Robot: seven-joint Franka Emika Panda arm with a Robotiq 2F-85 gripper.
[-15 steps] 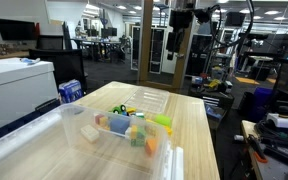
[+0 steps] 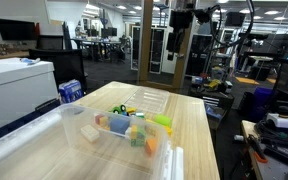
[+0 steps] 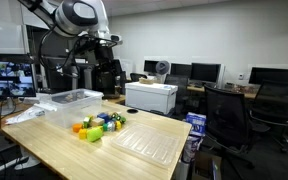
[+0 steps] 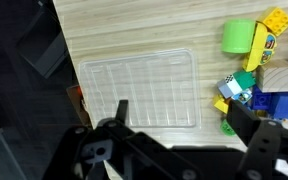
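High over the table, my gripper points down with its fingers (image 4: pixel 121 112) wide apart and nothing between them. Below it in the wrist view lies a flat, clear ridged tray or lid (image 4: pixel 144 85), empty. To its right is a cluster of toys: a green cylinder (image 4: pixel 238 36), a yellow piece (image 4: pixel 263 46), a wooden block (image 4: pixel 276 78), a blue block (image 4: pixel 287 105) and small cubes (image 4: pixel 231 86). Part of the cluster is hidden by a finger. In the second exterior view, the toys (image 3: pixel 94 128) lie between the tray (image 3: pixel 149 143) and a clear bin (image 3: pixel 72 103).
In the first exterior view, the clear bin (image 2: pixel 84 118) stands in front with a few blocks showing through its wall. A blue box (image 2: pixel 71 91) stands by the table's far-left side. Bare wood (image 3: pixel 64 150) shows along the table's near edge in the second exterior view.
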